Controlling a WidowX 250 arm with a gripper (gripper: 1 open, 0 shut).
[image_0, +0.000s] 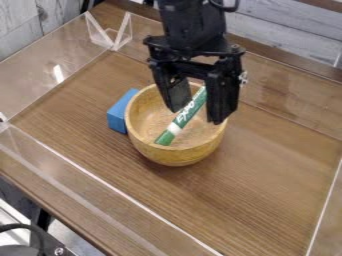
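The black gripper (198, 98) hangs over a yellow bowl (178, 152) near the centre, its two fingers spread apart and open. Inside the bowl lies a white-and-green stick-like object (177, 126), partly hidden behind the arm. I cannot tell whether the fingers touch it.
A blue block (119, 110) sits just left of the bowl. The wooden table (254, 200) is clear at the front and right. A raised rim and white wall (287, 25) run along the back.
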